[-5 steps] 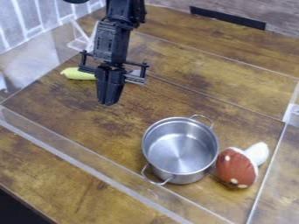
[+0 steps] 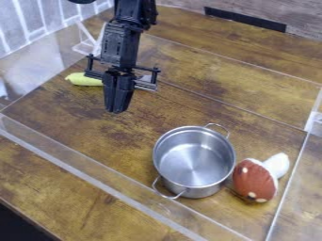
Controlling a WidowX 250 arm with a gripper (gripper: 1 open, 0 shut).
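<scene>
My black gripper [image 2: 119,102] hangs over the left half of the wooden table, shut, with nothing visible between its fingers. A pale yellow-green object [image 2: 81,79] lies just behind it, partly hidden by the arm. A steel pot [image 2: 193,165] with two handles stands at the lower middle. To its right lies a toy mushroom [image 2: 258,181] with a red-brown cap and white stem.
Clear plastic walls edge the work area at left, front and right. The wooden surface [image 2: 220,71] is bare across the middle and back. A white rack stands at the back left.
</scene>
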